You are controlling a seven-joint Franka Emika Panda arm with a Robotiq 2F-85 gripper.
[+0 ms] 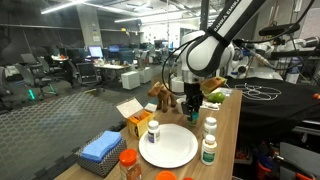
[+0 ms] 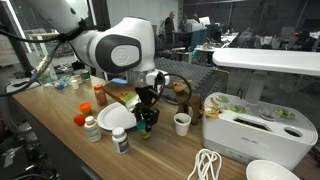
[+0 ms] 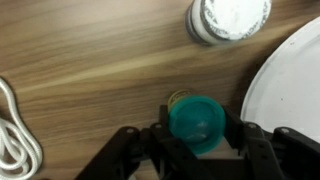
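My gripper is shut on a small container with a teal-green lid (image 3: 196, 122). In the wrist view the round lid fills the gap between the dark fingers, and a yellowish bit of rim shows beyond it. In exterior view 1 the gripper (image 1: 193, 113) points down over the wooden table, just right of the white plate (image 1: 168, 146). Exterior view 2 shows the green container (image 2: 143, 127) at the fingertips, low by the tabletop. Whether its base touches the wood cannot be made out.
White-capped bottles (image 1: 208, 150) stand near the plate, one (image 3: 228, 18) close by in the wrist view. A white mug (image 2: 182, 124), a coiled white cable (image 2: 205, 163) and a brown toy animal (image 2: 183, 95) are nearby. Bare wood lies between bottles and cable.
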